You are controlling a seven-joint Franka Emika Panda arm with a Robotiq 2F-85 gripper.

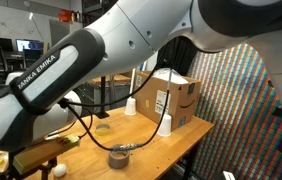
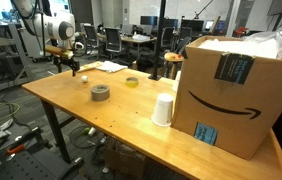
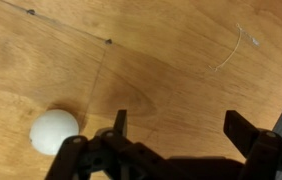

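Observation:
A small white ball (image 3: 54, 131) rests on the wooden table, left of the gripper's fingers in the wrist view. My gripper stands open above bare wood, its two dark fingers wide apart with nothing between them. In exterior view 1 the ball (image 1: 60, 170) shows close beside the gripper, at the lower left. Exterior view 2 has the ball (image 2: 84, 79) on the far part of the table, near the hand. How high the fingers are above the wood is hard to tell.
A grey tape roll (image 2: 100, 92) and a yellow roll (image 2: 132, 81) lie on the tabletop. White cups (image 2: 162, 108) stand by a large cardboard box (image 2: 226, 101) at the other end. Bare wood (image 2: 131, 125) lies along the near side of the table.

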